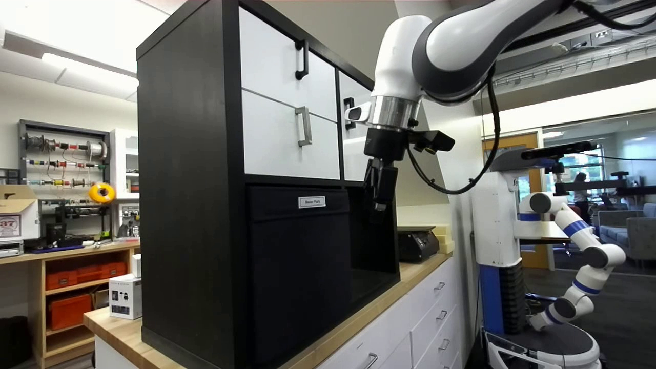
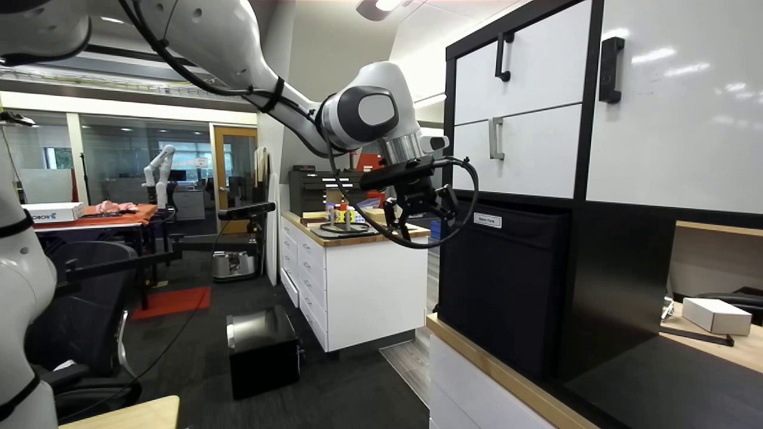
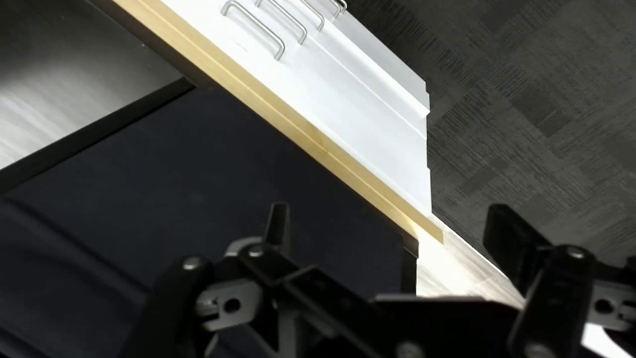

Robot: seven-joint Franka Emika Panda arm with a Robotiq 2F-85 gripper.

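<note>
My gripper stands open, its two black fingers wide apart with nothing between them. In exterior view 2 the gripper (image 2: 422, 214) hangs in front of a tall black cabinet, near the upper part of a dark fabric bin (image 2: 504, 286) with a small white label. The same bin (image 1: 298, 264) fills the cabinet's lower left opening in exterior view 1. Above it are white drawer fronts with a grey handle (image 1: 304, 126) and a black handle (image 1: 302, 59). All the fronts look closed. From the wrist, the bin's dark face (image 3: 197, 173) lies below and left of the fingers.
The cabinet (image 1: 184, 184) rests on a wooden counter (image 1: 424, 265) over white drawers with metal handles. An open black compartment (image 1: 372, 246) lies beside the bin. A white door with a black handle (image 2: 610, 69) is on the cabinet. Open floor (image 2: 343, 386) lies before it.
</note>
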